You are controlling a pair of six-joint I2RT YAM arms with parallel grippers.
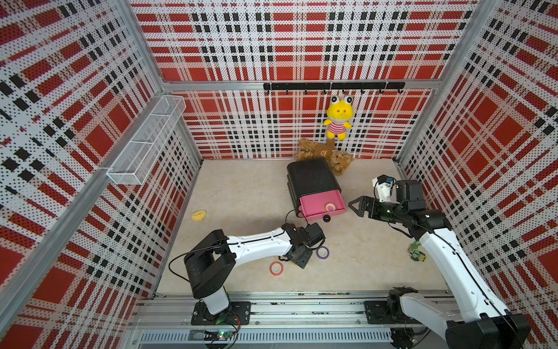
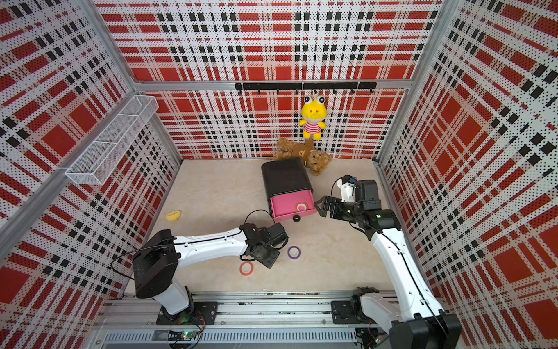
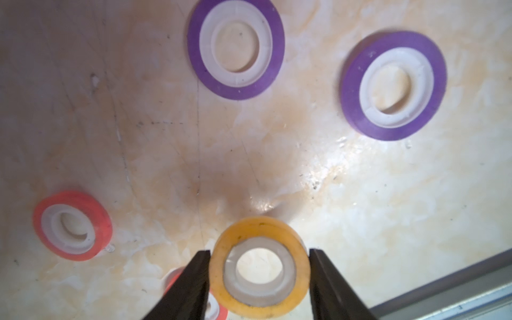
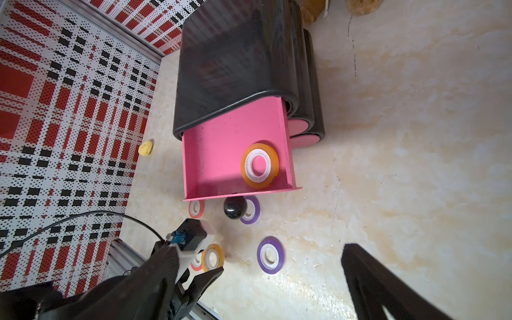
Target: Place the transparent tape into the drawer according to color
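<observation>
A roll of yellow tape (image 3: 239, 231) sits between the fingers of my left gripper, shut on its two sides. The roll appears raised off the table and partly covers a red roll (image 3: 221, 311) in the left wrist view. Another red roll (image 3: 101, 226) lies at left, with two purple rolls (image 3: 354, 98) (image 3: 194, 53) farther up. The pink drawer (image 4: 213, 154) is pulled out from the black cabinet (image 4: 229, 64), with one yellow roll (image 4: 272, 173) inside. My right gripper stands open and empty, right of the drawer.
A black knob (image 4: 234, 207) sticks out at the drawer's front. Two lower drawers are closed. A yellow object (image 1: 198, 215) lies far left and a green item (image 1: 416, 252) far right. Brown plush toys (image 1: 341, 160) rest behind the cabinet. Table right of the cabinet is mostly clear.
</observation>
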